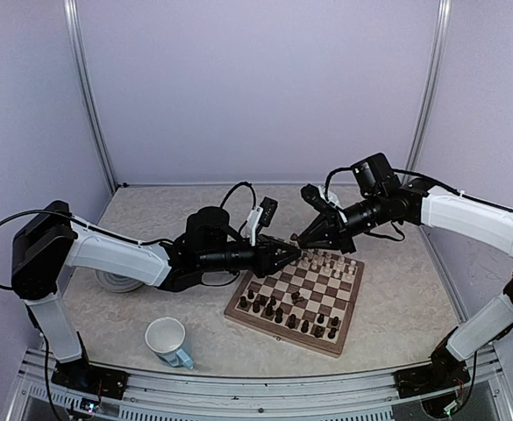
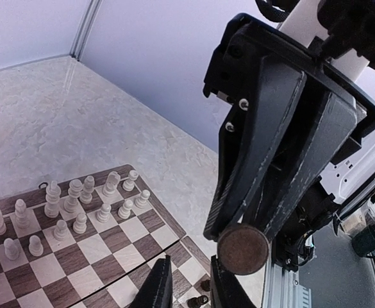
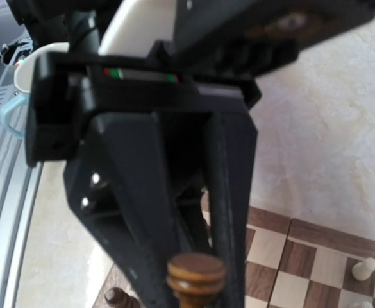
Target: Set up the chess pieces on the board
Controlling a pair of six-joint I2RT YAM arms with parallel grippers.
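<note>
The chess board (image 1: pixel 351 307) carries dark pieces (image 1: pixel 279 316) along its near side and white pieces (image 2: pixel 52 202) along the far side. My right gripper (image 1: pixel 302 239) is shut on a dark brown piece, held above the board; in the right wrist view the piece's round top (image 3: pixel 195 273) shows at the bottom. My left gripper is close beside that piece on the left, its fingers apart at the bottom of the left wrist view; whether they touch the piece is unclear.
A white mug with a blue handle (image 1: pixel 165 336) stands at the front left. A plate (image 1: pixel 114 281) lies partly hidden under the left arm. The back of the table and the area right of the board are clear.
</note>
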